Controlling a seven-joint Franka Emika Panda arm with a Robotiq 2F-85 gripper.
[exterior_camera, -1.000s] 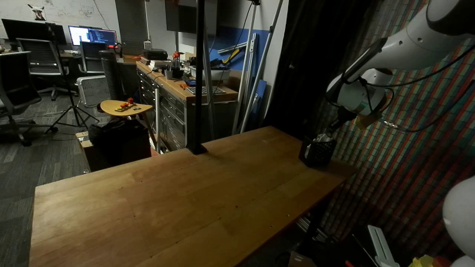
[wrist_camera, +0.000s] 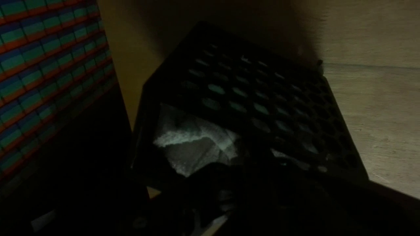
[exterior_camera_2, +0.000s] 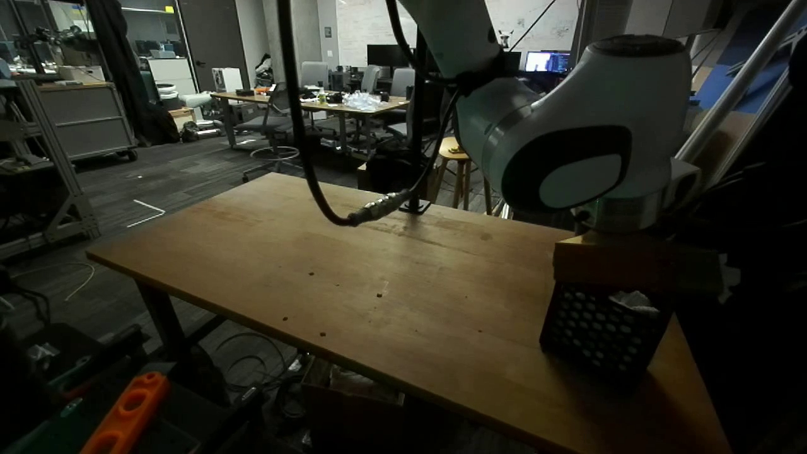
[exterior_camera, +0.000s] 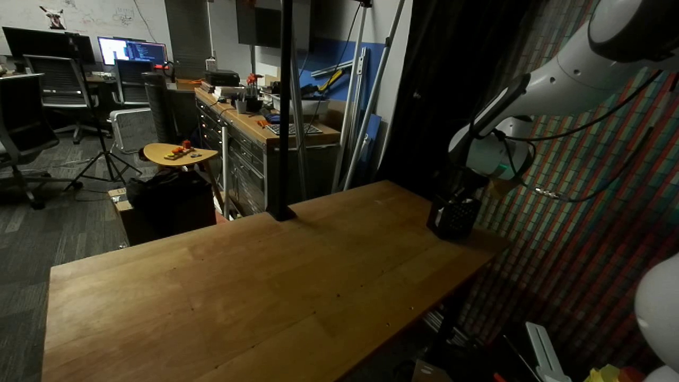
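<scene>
A black mesh basket [exterior_camera: 452, 217] stands at the right end of the wooden table. White crumpled cloth or paper [wrist_camera: 197, 143] lies inside it in the wrist view, and a bit of the white material [exterior_camera_2: 633, 302] also shows at the basket's opening in exterior view 2. My gripper [exterior_camera: 466, 191] points down into the mouth of the basket. Its fingers are shut, dark against the basket in the wrist view. Whether any of the white material is caught between the fingertips is too dark to see.
The wooden table [exterior_camera: 254, 280] is otherwise bare, with wide free room left of the basket. A black post [exterior_camera: 284, 127] rises at its far edge. A patterned curtain [exterior_camera: 573, 210] hangs close behind the basket, and a cable [exterior_camera_2: 302, 159] loops off the arm.
My arm has moved left and a little down in exterior view 1, bringing the gripper over and into the basket. White material seen at the rim a second ago is now mostly hidden there.
</scene>
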